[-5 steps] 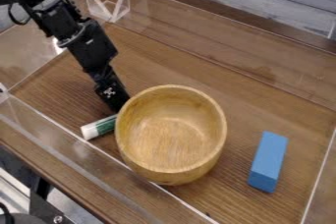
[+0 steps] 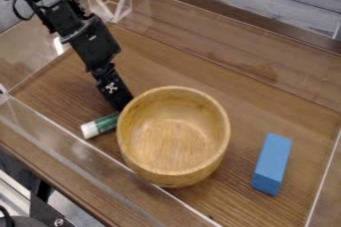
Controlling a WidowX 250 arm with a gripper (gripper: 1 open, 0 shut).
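Observation:
My gripper (image 2: 112, 98) reaches down from the upper left on its black arm, its tip low over the wooden surface just beside a yellow bowl (image 2: 173, 134), at its back left. The gripper is open; whether anything lies under it is hard to see. A white-and-green tube-like object (image 2: 99, 125) lies at the bowl's left side.
A blue block (image 2: 272, 164) lies at the lower right. The upper and upper-right parts of the wooden surface (image 2: 233, 42) are clear. A pale edge runs along the left and bottom of the work area.
The arm and gripper have shifted very slightly; the bowl, tube and blue block look unmoved.

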